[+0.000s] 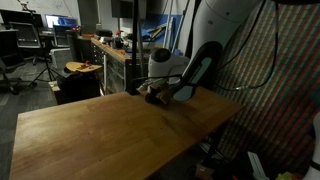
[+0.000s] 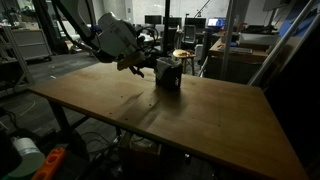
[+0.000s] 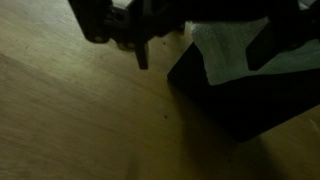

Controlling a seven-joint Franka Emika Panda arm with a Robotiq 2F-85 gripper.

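Observation:
A black box (image 2: 168, 80) stands on the wooden table, with pale greyish cloth-like material (image 2: 166, 64) at its top. From above, in the wrist view, the box (image 3: 235, 105) shows as a dark corner, and the grey-green material (image 3: 225, 50) lies between my fingers or just below them; contact cannot be made out. My gripper is open, its two dark fingers wide apart. Exterior view 2 has the gripper (image 2: 135, 66) beside the box, low over the table. In exterior view 1 the arm hides most of the box.
The wooden table (image 1: 85, 135) is bare over its near and left parts. Behind it stand a wooden stool, a cabinet and office chairs (image 1: 30, 38). A dark post (image 1: 134, 45) rises at the table's far edge.

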